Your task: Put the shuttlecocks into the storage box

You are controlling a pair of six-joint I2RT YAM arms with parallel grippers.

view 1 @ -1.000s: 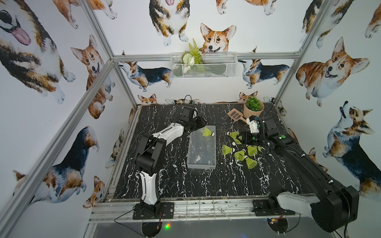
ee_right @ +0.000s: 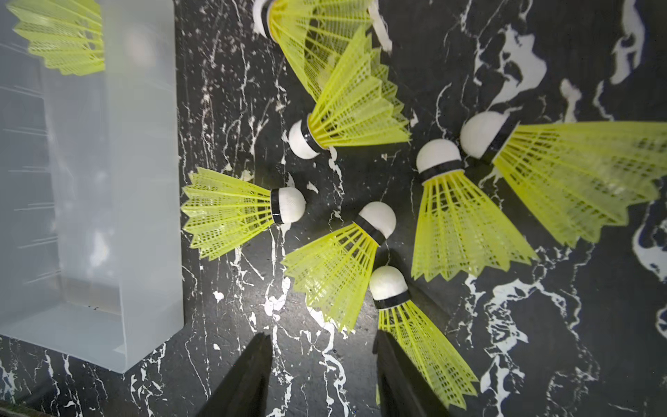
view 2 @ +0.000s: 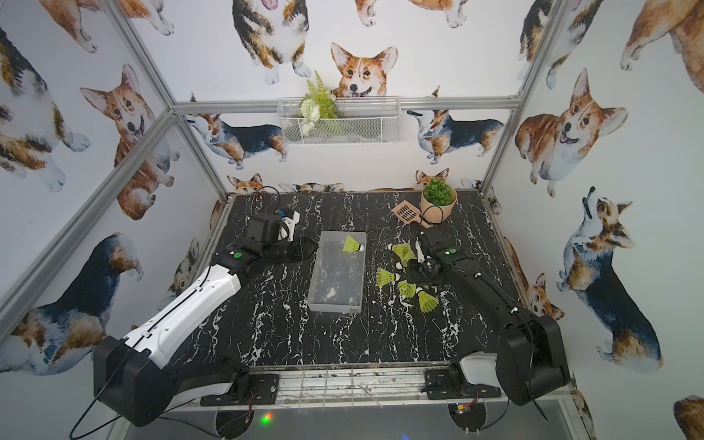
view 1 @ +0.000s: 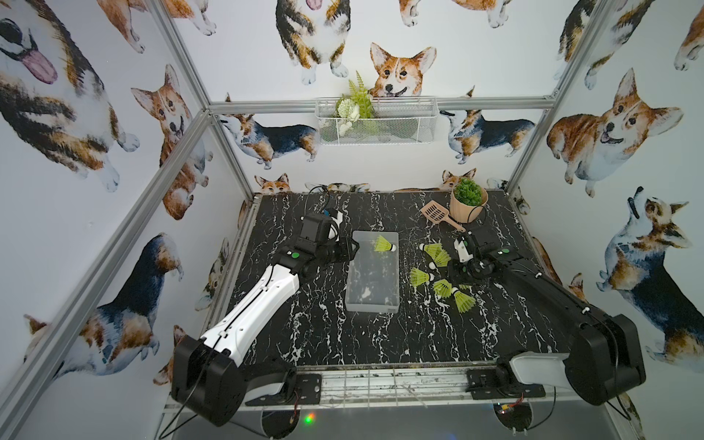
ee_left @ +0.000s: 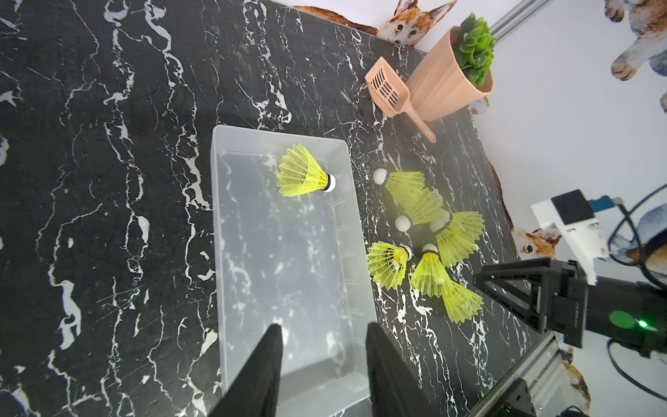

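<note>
The translucent storage box [ee_left: 285, 243] stands mid-table with one yellow shuttlecock [ee_left: 303, 171] lying in its far end. Right of the box lie several loose yellow shuttlecocks; one near the box [ee_right: 232, 212] and others, such as the lower one [ee_right: 423, 347], show in the right wrist view. My left gripper is open above the box's left side, nothing between its fingers. Over the loose group hangs my right gripper, part open and empty, its right finger [ee_right: 399, 368] overlapping the lowest shuttlecock in view. Whether that finger touches it I cannot tell.
A potted plant [view 1: 467, 199] and a pink slotted scoop [view 1: 437, 214] stand at the back right. On the back wall hangs a wire basket [view 1: 377, 128] with greenery. The table left of the box is clear apart from my left arm.
My left arm has drawn back to the left, away from the box's far end. The right gripper has come lower and nearer the front, over the shuttlecocks. The boxed shuttlecock stays put.
</note>
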